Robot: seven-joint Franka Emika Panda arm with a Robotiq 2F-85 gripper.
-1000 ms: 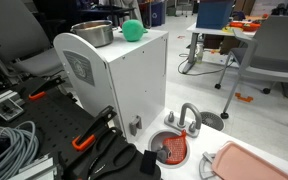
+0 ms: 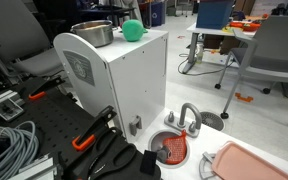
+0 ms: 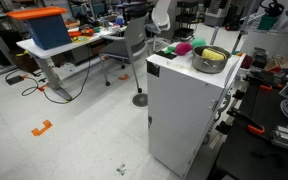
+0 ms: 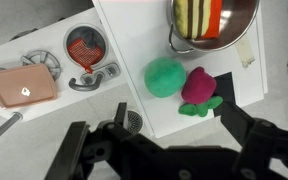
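My gripper stands open in the wrist view, its dark fingers wide apart at the bottom with nothing held between them. Beyond them, on a white cabinet top (image 4: 149, 28), lie a round green toy (image 4: 165, 77) and a magenta toy vegetable (image 4: 198, 86) with green leaves (image 4: 201, 106). A metal pot (image 4: 225, 38) stands beside these. Inside it are a yellow-and-brown striped piece (image 4: 193, 16) and an orange-red one. Exterior view 1 shows the pot (image 2: 93, 33) and the green toy (image 2: 133, 30) on the cabinet.
Below the cabinet, a small sink (image 2: 167, 149) holds a red slotted utensil (image 4: 86, 49); its faucet (image 2: 192, 117) rises beside it. A pink tray (image 4: 23, 86) lies near the sink. Cables (image 2: 12, 150) clutter the dark table. An office chair (image 3: 127, 46) stands on the open floor.
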